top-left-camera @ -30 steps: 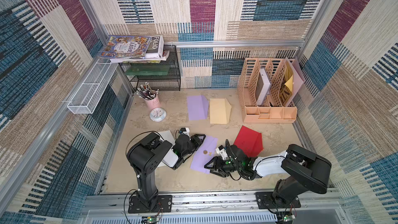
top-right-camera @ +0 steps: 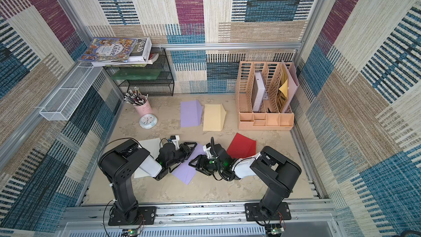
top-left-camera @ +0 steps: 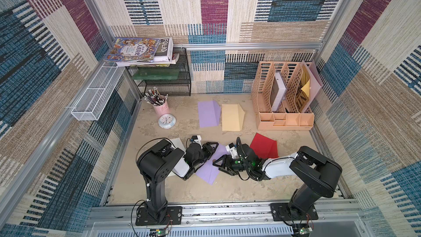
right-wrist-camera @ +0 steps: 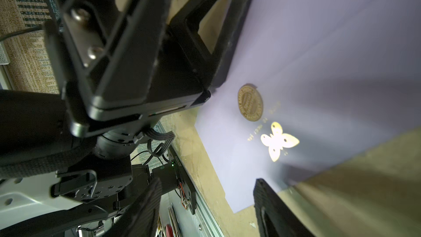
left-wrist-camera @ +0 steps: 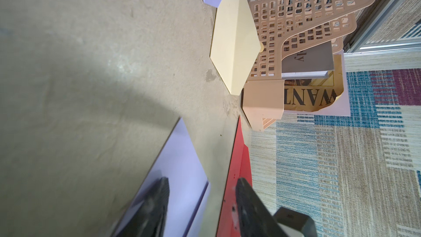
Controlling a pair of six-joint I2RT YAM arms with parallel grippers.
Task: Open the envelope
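A purple envelope (top-left-camera: 208,171) lies on the table between my grippers, partly hidden by both in the top views. In the right wrist view it shows a gold seal (right-wrist-camera: 250,101) and a butterfly (right-wrist-camera: 278,141). My left gripper (top-left-camera: 210,147) stands open over its far left part, the envelope's corner (left-wrist-camera: 179,158) behind the fingers. My right gripper is low over the envelope's right edge, fingers apart, with nothing seen held between them.
Another purple envelope (top-left-camera: 209,113), a yellow one (top-left-camera: 232,117) and a red one (top-left-camera: 263,144) lie around. White paper is under the left arm. An organizer (top-left-camera: 285,121), clock (top-left-camera: 167,121) and pen cup (top-left-camera: 161,107) stand behind.
My right gripper has moved leftward and up the table over the envelope, covering its seal in the top left view. The envelope has shifted slightly left. My left gripper moved slightly right.
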